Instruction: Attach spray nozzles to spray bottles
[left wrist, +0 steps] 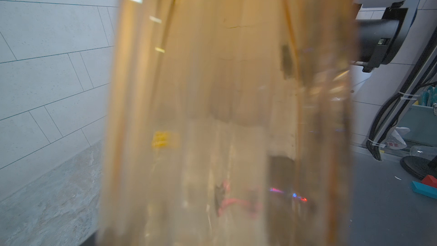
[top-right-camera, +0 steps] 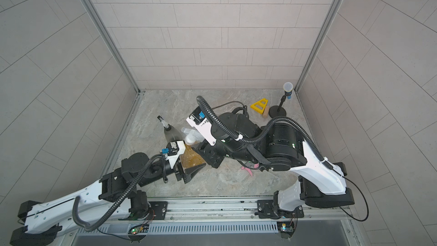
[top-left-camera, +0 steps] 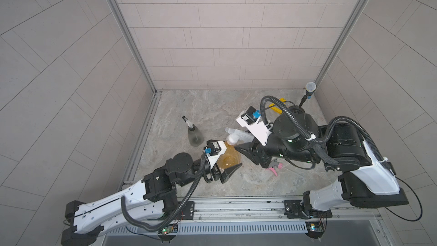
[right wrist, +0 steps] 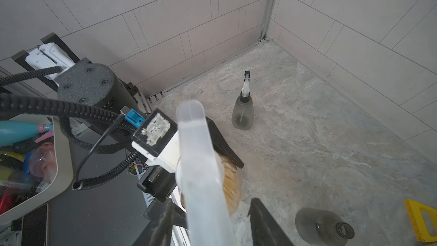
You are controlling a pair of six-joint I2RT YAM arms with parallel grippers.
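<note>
An amber bottle (top-left-camera: pixel 229 158) stands front-centre with a white nozzle (right wrist: pixel 200 177) upright on its neck; whether it is seated cannot be told. My left gripper (top-left-camera: pixel 223 173) holds the bottle, which fills the left wrist view, blurred. My right gripper is part open at the nozzle, its fingertips either side of it in the right wrist view; contact is unclear. A grey bottle (right wrist: pixel 242 114) with a nozzle on it stands at the left. A second grey bottle (right wrist: pixel 318 225), open-necked, shows in the right wrist view.
A yellow triangular object (top-right-camera: pixel 258 105) and a black stand (top-right-camera: pixel 276 112) are at the back right. Pink pieces (top-left-camera: pixel 273 170) lie below the right arm. The back left of the floor is clear.
</note>
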